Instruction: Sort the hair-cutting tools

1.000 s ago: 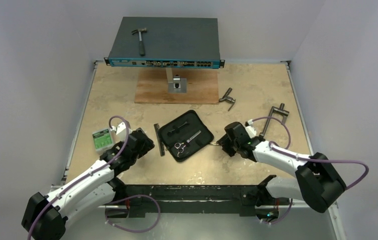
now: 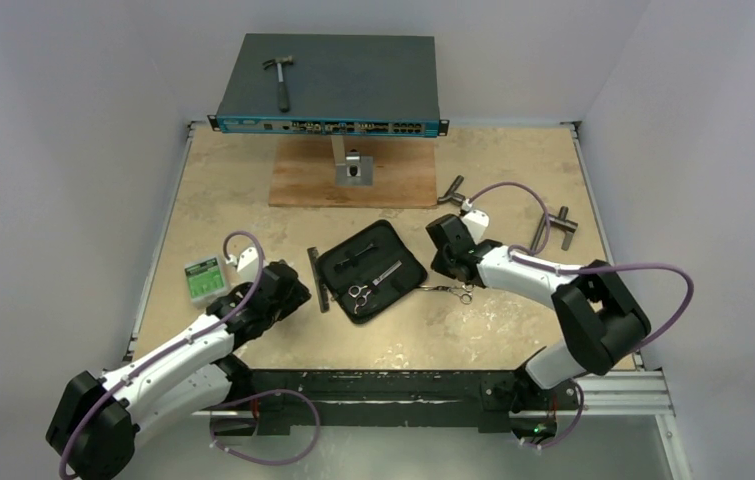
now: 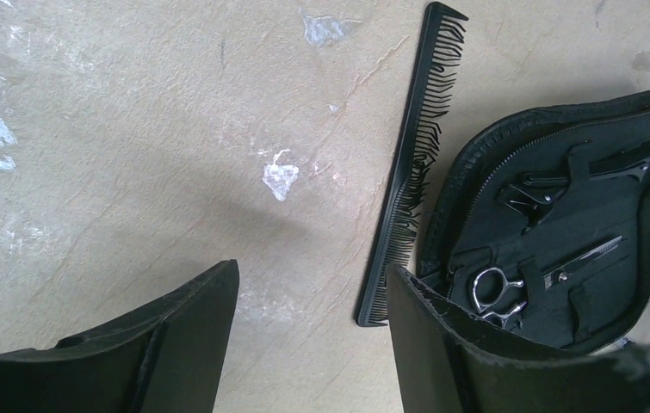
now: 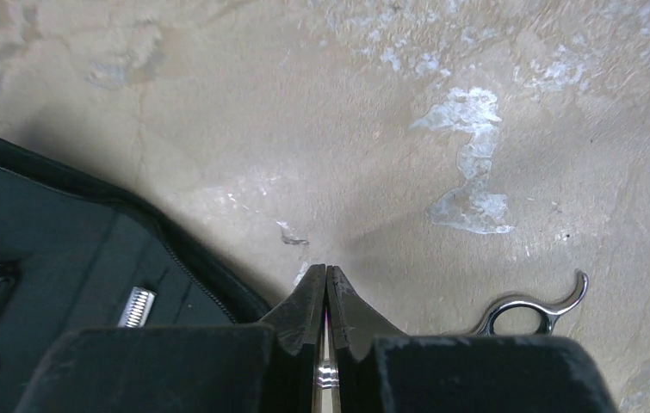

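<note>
My right gripper is shut with its tips together and nothing between them. The loose silver scissors [image 4: 560, 303] lie on the table outside those fingers, which hide most of them; one finger ring with its curved tail shows at right. In the top view, these scissors [image 2: 465, 298] are beside the black zip case [image 2: 402, 258]. Inside the case are thinning scissors [image 3: 504, 292] and a dark, folded-looking tool [image 3: 611, 169], both under loops. A black comb [image 3: 407, 163] lies along the case's left side. Over the table, my left gripper stands open and empty, left of the comb.
A lidded clear box [image 2: 205, 280] stands by the left arm. Metal parts [image 2: 557, 224] lie at the back right. Behind rises a rack unit [image 2: 338, 80] with a hammer [image 2: 281, 84] on top. The front table strip is bare.
My right arm has shifted toward the back and slightly left. Its gripper reached for the loose silver scissors on the table, but its fingers closed without catching them. The left wrist has dipped and shifted a little. The scissors remain beside the case.
</note>
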